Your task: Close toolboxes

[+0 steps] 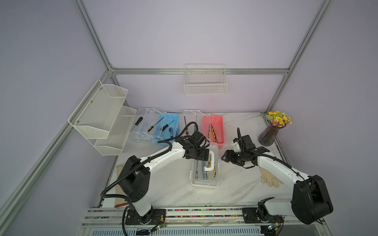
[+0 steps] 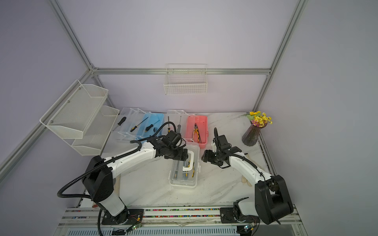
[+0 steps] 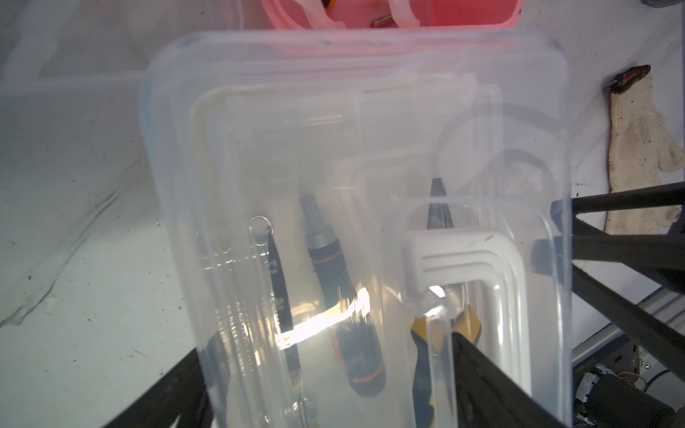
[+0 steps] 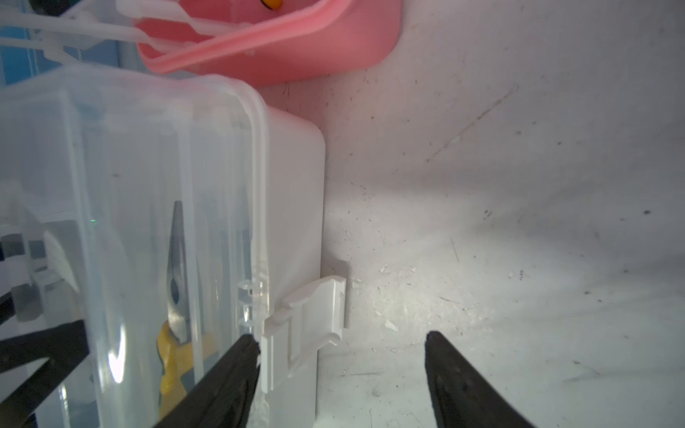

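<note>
A clear toolbox [image 1: 198,177] with a white handle [image 2: 190,160] stands at the centre front, its lid down over tools seen through it. My left gripper [image 1: 203,155] is over the lid, part open, its fingertips seen blurred in front of the plastic in the left wrist view. My right gripper [image 1: 227,156] stands open just right of the box, beside a side latch [image 4: 307,324] that sticks out. Behind, a toolbox with blue tray [image 1: 169,120] and one with pink tray [image 1: 217,129] stand with clear lids open, screwdrivers and other tools inside.
A vase of flowers [image 1: 265,135] stands at the back right, and a work glove [image 1: 269,177] lies near the right arm. Wire baskets [image 1: 98,114] hang on the left and back walls. Bare tabletop shows left and right of the front box.
</note>
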